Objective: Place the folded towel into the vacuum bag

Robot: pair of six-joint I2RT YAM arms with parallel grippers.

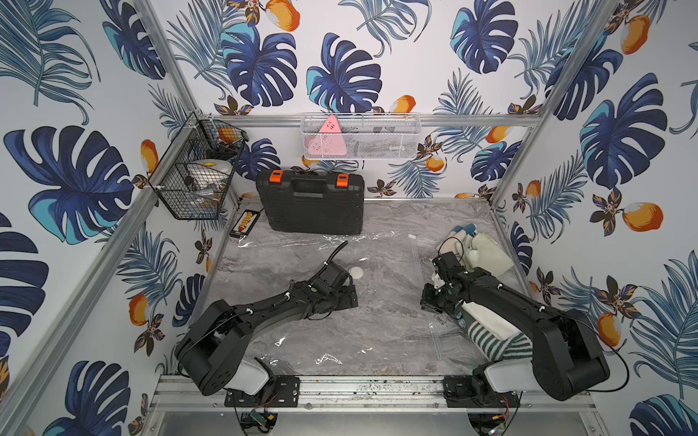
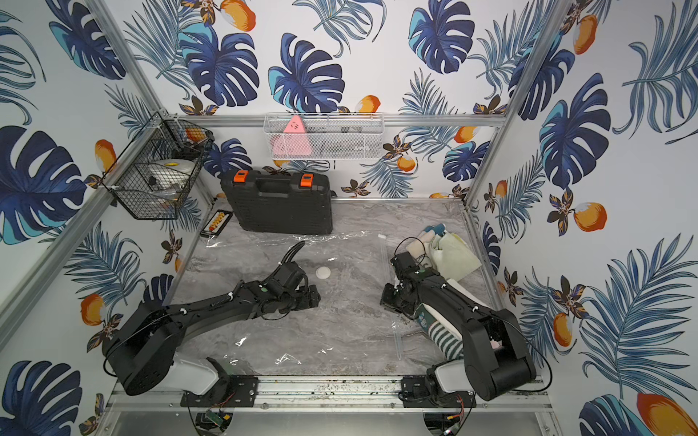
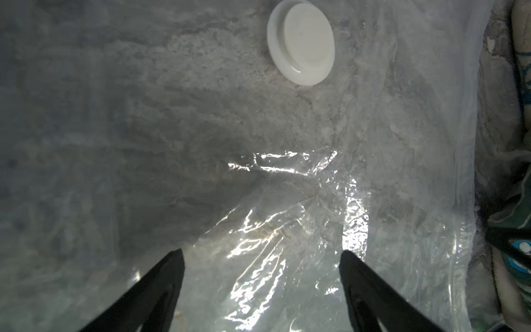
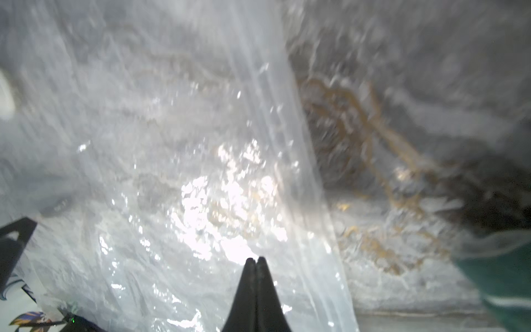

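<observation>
A clear vacuum bag [image 3: 166, 110] lies flat over the middle of the table, with a round white valve [image 3: 307, 43] on it. Above the bag, my left gripper is open, its fingers wide apart and nothing between them. My right gripper is shut over the bag near its right-hand edge strip [image 4: 298, 182]; nothing shows between the fingertips. Towels lie along the table's right side: a green-and-white striped one [image 1: 496, 343] partly under my right arm, and a pale cream one [image 1: 485, 254] behind it. Which of them is the folded towel, I cannot tell.
A black case [image 1: 311, 203] with orange latches stands at the back, beside a small dark tray [image 1: 245, 223]. On the walls hang a black wire basket [image 1: 203, 174] and a white mesh basket [image 1: 361, 136]. Apart from the flat bag, the table's middle is free.
</observation>
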